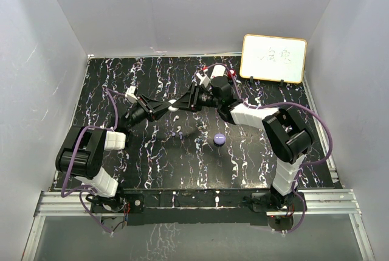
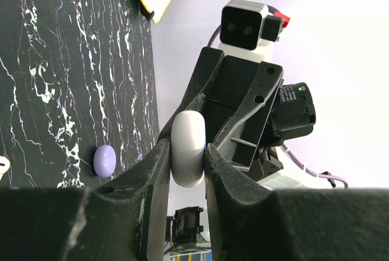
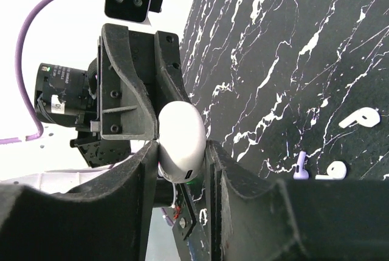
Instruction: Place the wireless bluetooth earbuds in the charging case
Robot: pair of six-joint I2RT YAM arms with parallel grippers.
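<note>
A white charging case (image 1: 173, 105) with a closed lid is up between my two grippers, above the table. My left gripper is shut on it. My right gripper has one finger on either side of the case, close against it; whether they press on it cannot be told. Two white earbuds, one (image 3: 363, 117) farther out and one (image 3: 335, 170) nearer, lie loose on the table. By the nearer one is a purple earbud (image 3: 301, 167). Another purple piece (image 1: 180, 135) shows in the top view.
A round purple case (image 1: 219, 139) stands on the dark marbled table, right of the earbuds. A whiteboard (image 1: 272, 58) leans at the back right. White and red objects (image 1: 219, 71) are partly hidden behind the right arm. The front of the table is clear.
</note>
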